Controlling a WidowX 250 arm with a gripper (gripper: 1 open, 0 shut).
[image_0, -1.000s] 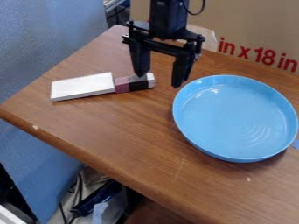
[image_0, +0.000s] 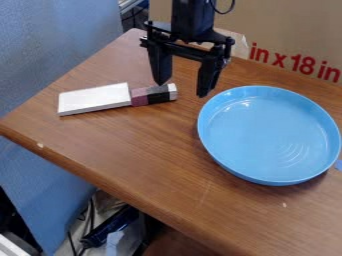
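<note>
A black gripper (image_0: 183, 76) hangs open from the arm at the top centre of the camera view, its two fingers apart with nothing seen between them. Just below and left of it, a long flat bar (image_0: 94, 99), white with a pinkish and dark right end, lies on the wooden table. A light blue round plate (image_0: 267, 134) sits to the right, below the gripper's right finger.
A cardboard panel (image_0: 294, 40) with red lettering stands along the back. The table (image_0: 147, 170) is otherwise bare at the front and left of the plate. Its left edge drops toward a blue surface and clutter on the floor.
The gripper has shifted very slightly upward over the last second. The bar and the plate have not moved.
</note>
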